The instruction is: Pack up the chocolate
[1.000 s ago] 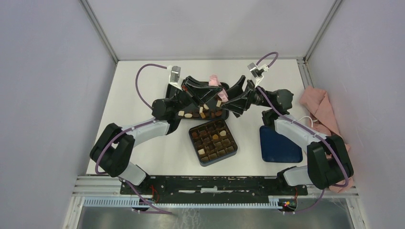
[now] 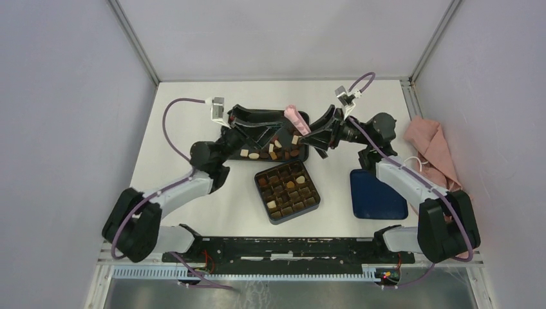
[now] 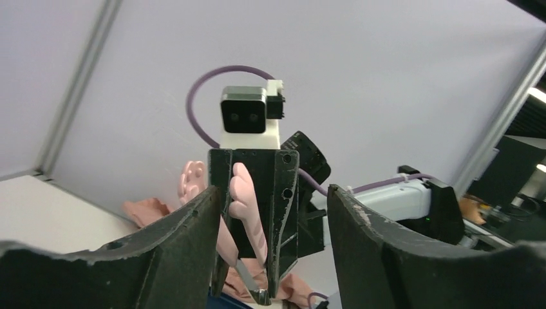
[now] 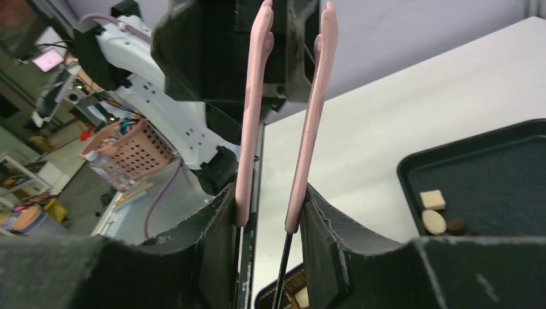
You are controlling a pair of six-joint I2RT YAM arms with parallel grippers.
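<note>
A pair of pink-handled tongs [image 2: 296, 119] stands raised in my right gripper [image 2: 317, 136], which is closed around it; in the right wrist view its two pink arms [image 4: 251, 109] rise from between the fingers. My left gripper [image 2: 264, 132] is raised just left of it, fingers apart with nothing between them in the left wrist view. Below, a black tray [image 2: 235, 156] holds loose chocolates, partly hidden by the arms. In front of it sits a divided box [image 2: 283, 193] with a few chocolates in its compartments.
An empty blue lid [image 2: 378, 196] lies at the front right. A pink cloth [image 2: 431, 145] is bunched along the right edge. The left side of the white table is clear.
My left arm has drawn back to the left, away from the tongs, leaving a gap. My right gripper has shifted very slightly, still with the tongs.
</note>
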